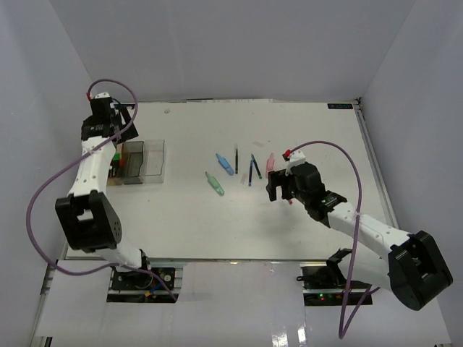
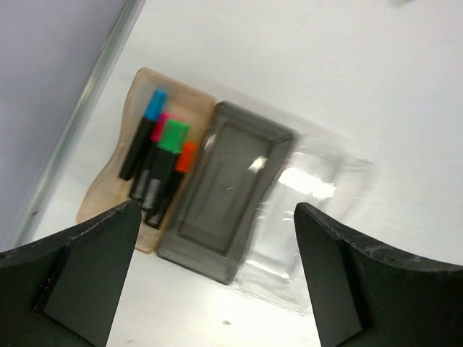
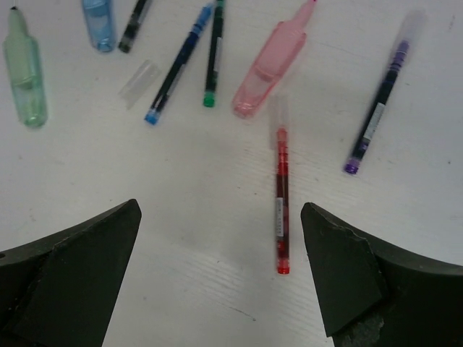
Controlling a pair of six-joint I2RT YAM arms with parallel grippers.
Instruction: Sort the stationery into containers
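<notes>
In the left wrist view, a tan tray [image 2: 92, 199] holds several black markers, among them the green-capped marker [image 2: 172, 137] and the orange-capped marker [image 2: 182, 163]. Beside it are an empty dark tray [image 2: 224, 181] and an empty clear tray [image 2: 278, 246]. My left gripper is open above the trays, its fingers empty. A red pen [image 3: 281, 210] lies between the open fingers of my right gripper as seen from above, nearer the right one. Further off lie a pink highlighter [image 3: 271, 65], a purple pen [image 3: 377, 108] and a green highlighter [image 3: 26, 76].
A blue highlighter [image 1: 225, 164] and a black pen [image 1: 236, 159] lie mid-table, with a blue pen [image 1: 250, 173] and a green pen [image 1: 256, 166] to their right. The table's front left is bare. A wall rises close beside the tan tray.
</notes>
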